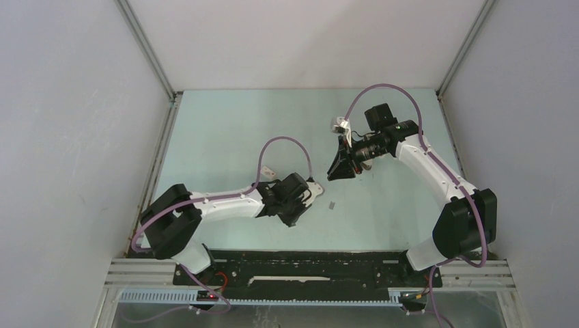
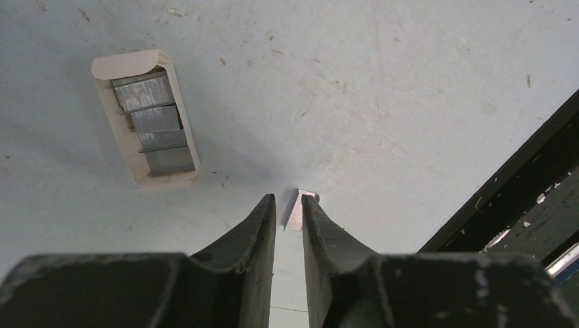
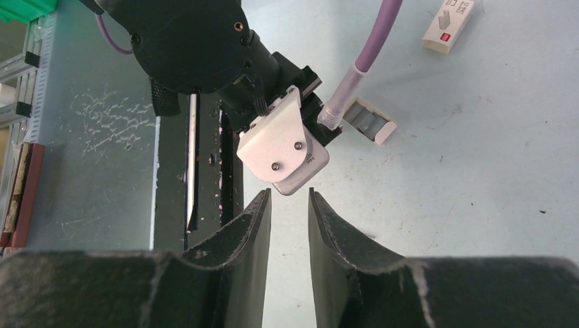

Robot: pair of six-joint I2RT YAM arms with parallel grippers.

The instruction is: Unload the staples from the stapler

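My left gripper is part open over the table, its fingertips slightly apart and just in front of a small metal piece [image 2: 298,203], which is partly hidden behind them. An open box [image 2: 183,176] of staple strips lies left of it in the left wrist view. My right gripper is part open, a gap between its fingers, at the right of the top view [image 1: 341,171]. I cannot make out a stapler clearly in these frames.
A small white printed box [image 3: 447,24] lies at the back in the right wrist view. The left arm stands in front of the right wrist camera. The table's dark front edge [image 1: 307,263] borders the workspace; the back is otherwise clear.
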